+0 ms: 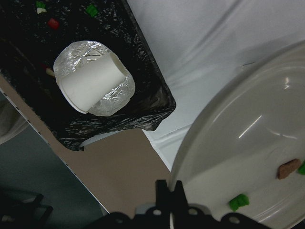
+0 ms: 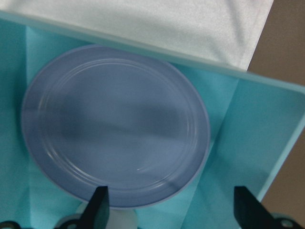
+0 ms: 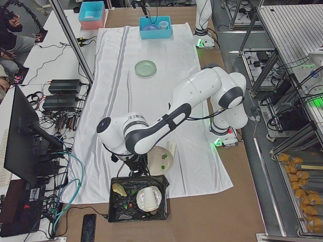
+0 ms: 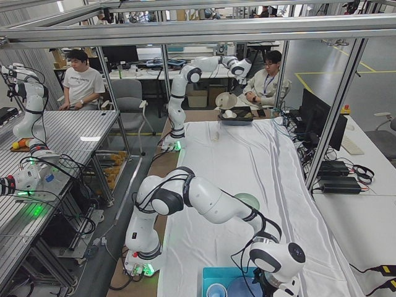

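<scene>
My left gripper is shut on the rim of a beige plate (image 1: 228,148) holding green and brown bits, raised beside a black-lined bin (image 1: 143,105). In that bin lie a white paper cup (image 1: 93,81) on crumpled foil and small scraps. My right gripper is open above a blue plate (image 2: 114,121) inside a teal box (image 2: 252,133), with a cup partly hidden below that plate's edge.
A green plate (image 3: 145,68) lies on the middle of the white cloth (image 3: 116,85), which is otherwise mostly clear. A monitor (image 3: 25,141) and cables line the left side.
</scene>
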